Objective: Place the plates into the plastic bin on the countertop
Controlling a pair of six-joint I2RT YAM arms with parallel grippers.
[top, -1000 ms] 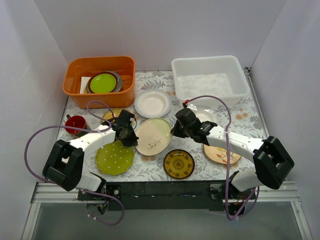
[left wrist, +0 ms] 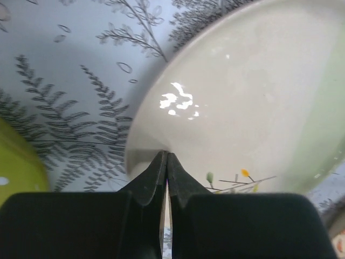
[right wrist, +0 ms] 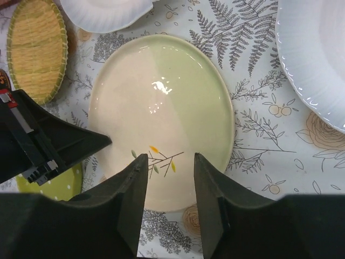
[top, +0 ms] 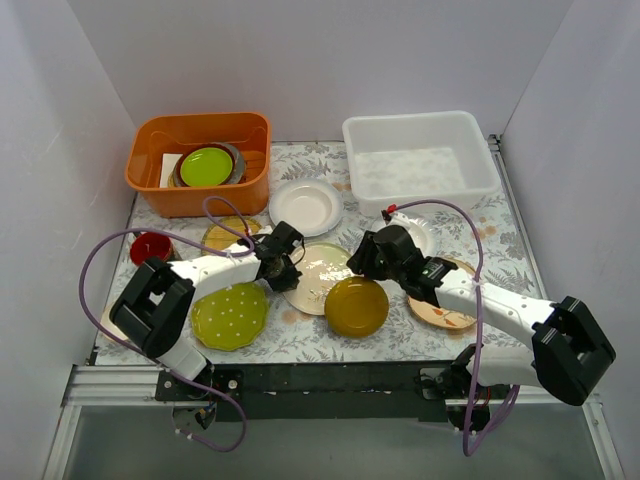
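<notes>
A cream plate with a pale green side and a small leaf print [top: 316,268] lies at the middle of the counter. My left gripper is shut, its tips at that plate's left rim, nothing visible between them. My right gripper hangs open over the same plate, nothing between its fingers. A dark yellow plate [top: 356,306] lies in front, a green dotted plate [top: 229,320] front left, a white plate [top: 306,206] behind, others at right. The orange plastic bin [top: 148,190] at back left holds stacked plates; the white bin [top: 420,155] at back right looks empty.
A red mug [top: 149,246] stands at the left beside my left arm, with a yellow woven plate [right wrist: 33,51] nearby. Walls enclose the counter at back and sides. Little bare counter shows between the plates.
My left gripper and the cream plate have moved right. My right gripper has also moved right and now looks more open. The front plate appears plain mustard now, dark-patterned earlier.
</notes>
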